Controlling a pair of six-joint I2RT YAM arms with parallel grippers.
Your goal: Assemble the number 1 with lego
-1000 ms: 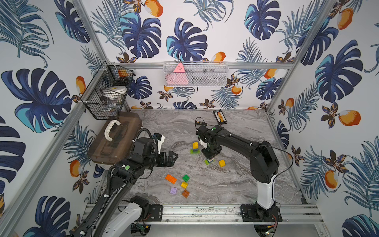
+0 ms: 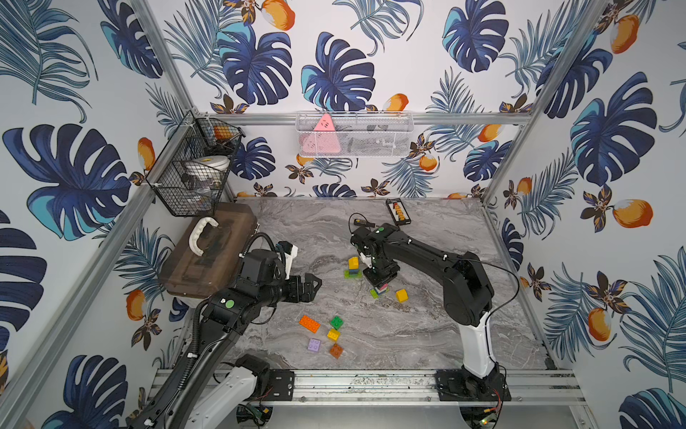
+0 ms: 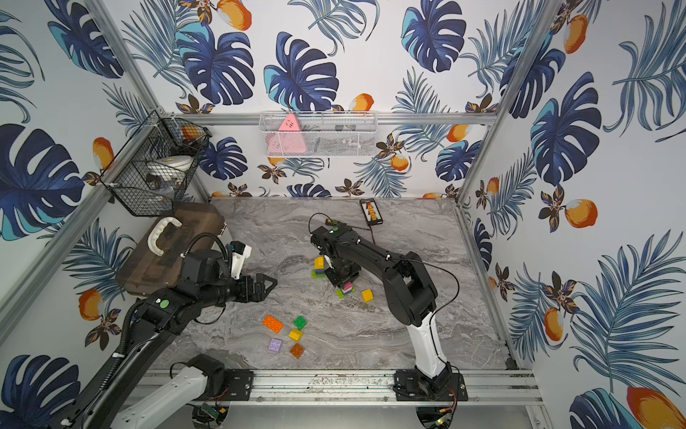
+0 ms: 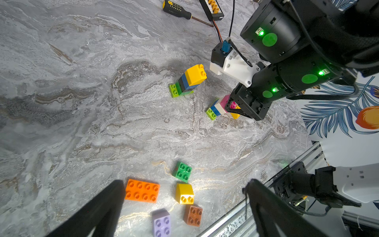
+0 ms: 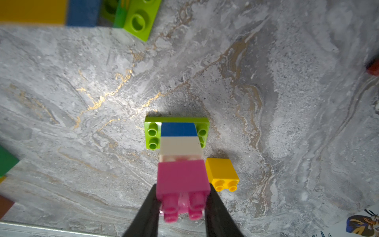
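In the right wrist view a lime green base (image 5: pixel 153 136) bears a blue brick (image 5: pixel 178 129) with a white brick (image 5: pixel 179 147) on it. A pink brick (image 5: pixel 182 175) is over the white one, and my right gripper is shut on it. Whether pink and white are fully pressed together, I cannot tell. A second stack, with a yellow brick (image 4: pixel 195 74) on top of blue and green ones, stands behind to the left. My left gripper is open and empty, in the air left of the bricks.
A loose yellow brick (image 5: pixel 221 173) lies close beside the pink one's stack. Toward the front lie orange (image 4: pixel 142 190), green (image 4: pixel 182 171), yellow (image 4: pixel 184 193), brown (image 4: pixel 193 215) and purple (image 4: pixel 161 223) bricks. A screwdriver (image 4: pixel 177 9) lies at the back. Bare table separates the stacks.
My right arm has shifted slightly to the left, its elbow more than its gripper. More of the pink brick shows below the right gripper. The left arm and loose bricks look still.
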